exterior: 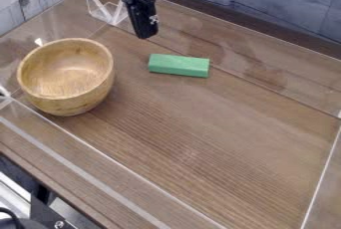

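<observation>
A flat green block [178, 66] lies on the wooden table [226, 143], right of a wooden bowl [64, 74]. My dark gripper [146, 26] is above and behind the block at the top of the view, clear of it. It is small and dark, so I cannot tell how its fingers stand.
A clear plastic bracket [104, 8] sits at the back left beside the gripper. The right and front of the table are bare. A blue-grey wall runs along the back.
</observation>
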